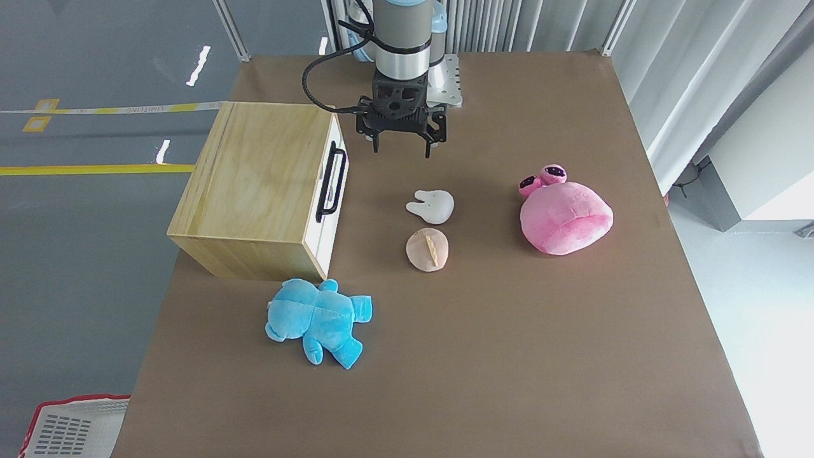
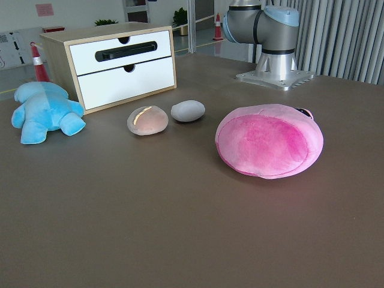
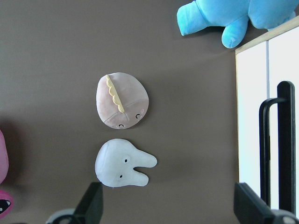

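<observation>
My gripper point(image 1: 401, 141) hangs over the back of the table beside the wooden drawer cabinet point(image 1: 252, 175), open, its two fingers far apart at the bottom of the wrist view with nothing held. Below it lie a white plush with two long ears point(image 3: 119, 163) and a round beige plush with a yellow strip point(image 3: 122, 100). A pink plush point(image 1: 565, 217) with bulging eyes is at the right, and a blue plush point(image 1: 317, 320) lies in front of the cabinet. Both white drawer fronts point(image 2: 123, 81) are closed; a black handle point(image 2: 126, 51) is on the upper one.
The brown table point(image 1: 488, 366) is clear across its front. The cabinet stands along the left edge. A red-rimmed white basket point(image 1: 72, 427) is beside the table at the front left, off the tabletop.
</observation>
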